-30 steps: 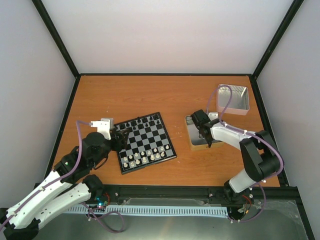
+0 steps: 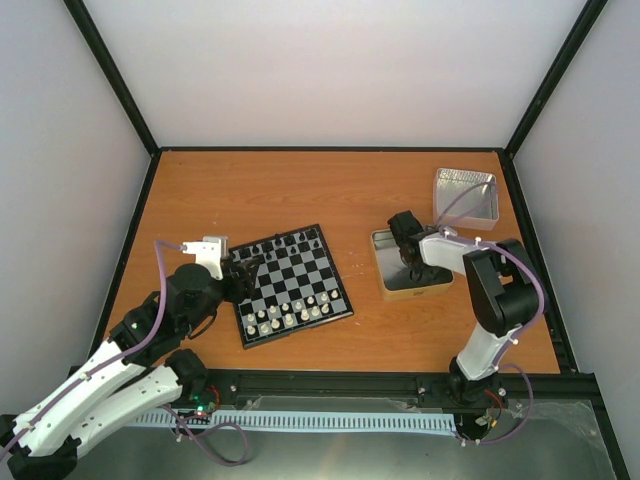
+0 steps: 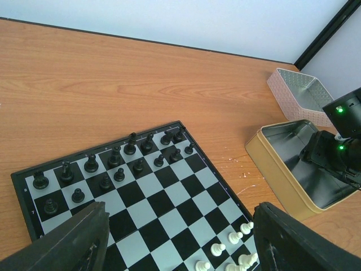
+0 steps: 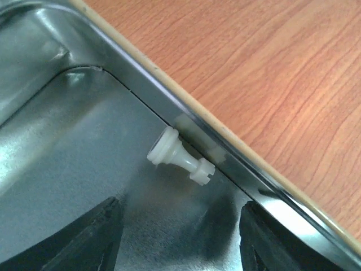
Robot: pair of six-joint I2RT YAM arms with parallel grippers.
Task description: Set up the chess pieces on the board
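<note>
The chessboard (image 2: 288,268) holds black pieces (image 3: 90,164) along its far side and white pieces (image 3: 218,249) along its near side. My left gripper stands open over the board's left part, empty. My right gripper is open inside the tan-rimmed metal tin (image 3: 254,147), right of the board. A single white chess piece (image 4: 181,157) lies on its side on the tin's floor against the wall, just beyond the right fingertips.
A pink-sided box (image 2: 466,210) with a silvery inside stands at the back right, behind the tin. The wooden table (image 2: 250,190) is clear behind the board.
The left arm and the board look unchanged.
</note>
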